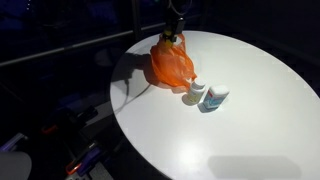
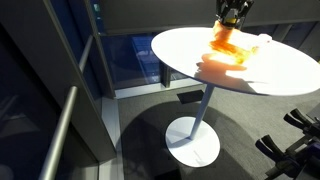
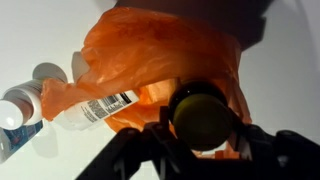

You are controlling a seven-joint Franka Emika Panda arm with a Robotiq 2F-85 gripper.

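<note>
My gripper [image 1: 173, 36] is at the far side of the round white table, shut on a dark, round-ended object [image 3: 203, 122] with an olive-coloured end. In the wrist view this object sits between the fingers, and its lower part is hidden. A thin orange bag [image 1: 172, 66] hangs around and below the gripper, its folds spread towards the bottles. One white bottle with a barcode label [image 3: 108, 105] lies partly under the bag's edge in the wrist view. Beside it is a white-capped bottle with a blue label [image 1: 215, 97].
The white table [image 1: 255, 130] is bare across its near and right parts. Its rim curves close to the bag on the left. In exterior view 2 the bag [image 2: 228, 47] is blurred by glare.
</note>
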